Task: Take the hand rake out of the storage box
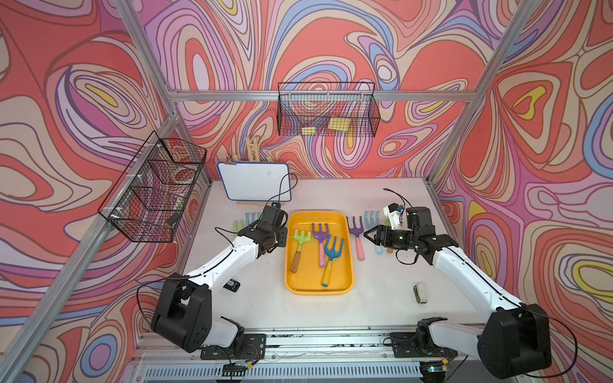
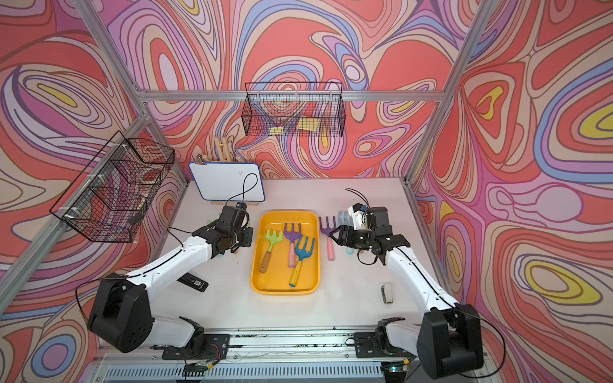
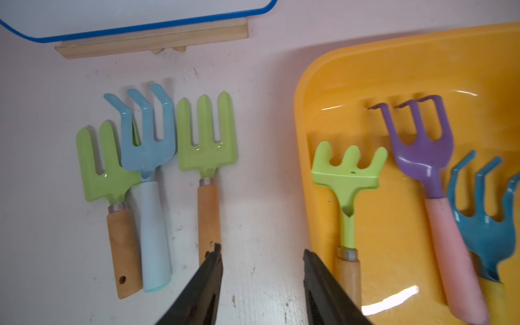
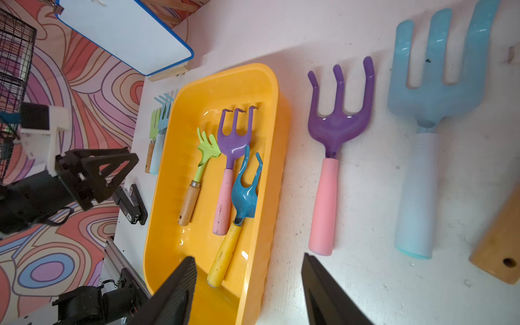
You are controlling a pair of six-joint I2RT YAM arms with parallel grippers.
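The yellow storage box [image 1: 319,281] holds three hand rakes: a green one with wooden handle [image 3: 346,181], a purple one with pink handle [image 3: 447,238] and a blue one with yellow handle [image 1: 329,268]. My left gripper is over the box's left edge, fingers apart with nothing between them; the green rake lies just right of it in the left wrist view. My right gripper stands open and empty right of the box, above more tools on the table.
Garden tools [image 3: 208,157] lie left of the box and others [image 4: 422,189] right of it. A whiteboard [image 1: 254,180] stands at the back left; wire baskets hang on the back and left. The front strip of table is mostly clear.
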